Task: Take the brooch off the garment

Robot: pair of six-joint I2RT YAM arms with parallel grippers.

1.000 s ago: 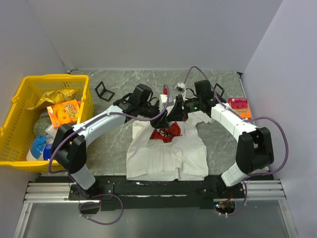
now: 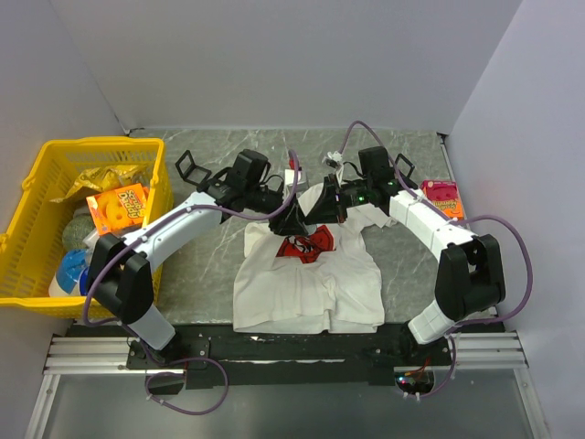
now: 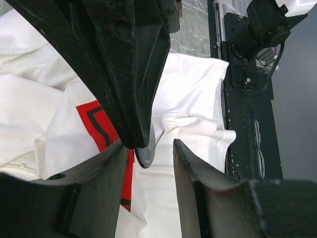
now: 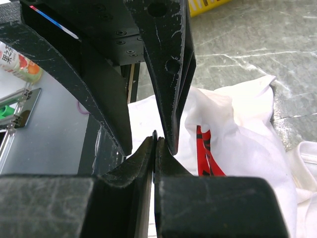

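The white garment [image 2: 308,297] with a red and black print [image 2: 306,245] lies on the table. In the left wrist view, a round, silvery brooch [image 3: 145,154] is seen nearly edge-on between the fingertips of my right gripper, which is shut on it. A thin pin [image 3: 159,137] sticks out from it toward a cloth fold; whether it touches cloth I cannot tell. My left gripper is open, its fingers on either side of the brooch with gaps. In the right wrist view, only the dark edge of the brooch [image 4: 154,135] shows above my right gripper.
A yellow basket [image 2: 163,192] full of packages stands at the left. An orange-red packet [image 2: 443,198] lies at the right edge of the table. Both grippers are close together over the garment, leaving little room between them. Bare marble tabletop [image 2: 196,274] shows left of the garment.
My left gripper has shifted a little to the left in the top view. The right arm and the garment look unmoved.
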